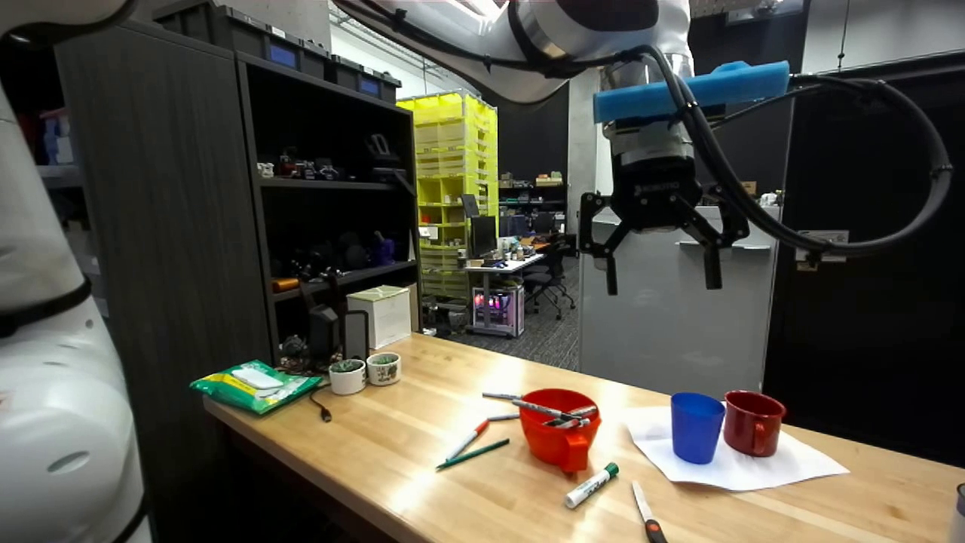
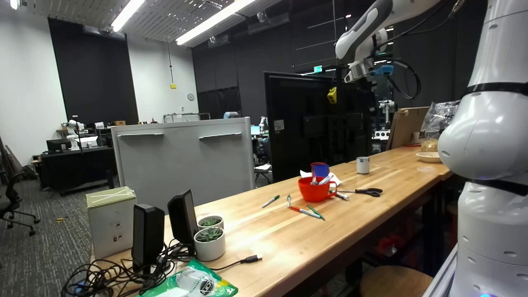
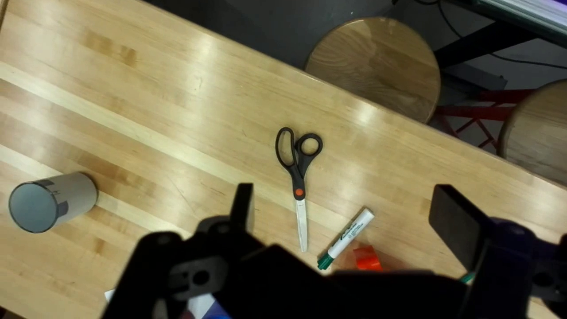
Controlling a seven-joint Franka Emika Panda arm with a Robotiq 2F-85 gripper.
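Note:
High above the table, my gripper point(image 1: 663, 282) stands open, its fingers wide apart and nothing between them. In the wrist view, black-handled scissors point(image 3: 299, 183) and a white marker with a green cap point(image 3: 345, 239) lie on the wood below the gripper. A big red cup point(image 1: 559, 439) holds several markers; more pens, among them a red one point(image 1: 467, 440) and a green one point(image 1: 473, 454), lie beside it. To its right, a blue cup point(image 1: 696, 428) and a dark red mug point(image 1: 753, 422) rest on white paper point(image 1: 651, 434).
A grey-topped can point(image 3: 56, 202) stands at the left of the wrist view. Potted plants point(image 2: 209, 242), black speakers point(image 2: 148, 237), tangled cables and a green bag point(image 1: 258, 386) occupy one table end. Stools point(image 3: 374, 69) sit beyond the edge. Bare wood surrounds the scissors.

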